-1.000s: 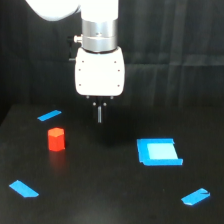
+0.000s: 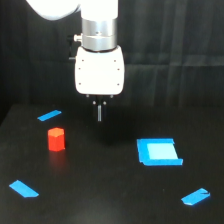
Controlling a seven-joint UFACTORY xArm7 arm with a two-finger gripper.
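Note:
A red block (image 2: 57, 139) stands on the dark table at the left. My gripper (image 2: 98, 110) points straight down from the white arm (image 2: 99, 73), above the table and to the right of the block, well apart from it. Its pale fingers are small but stand out against the black background, and they are close together. No object shows at their tips.
On the right, blue tape frames a pale square (image 2: 162, 151). Short blue tape strips lie at the far left (image 2: 49, 115), near left (image 2: 23, 189) and near right (image 2: 195, 197). Between block and square the table is clear.

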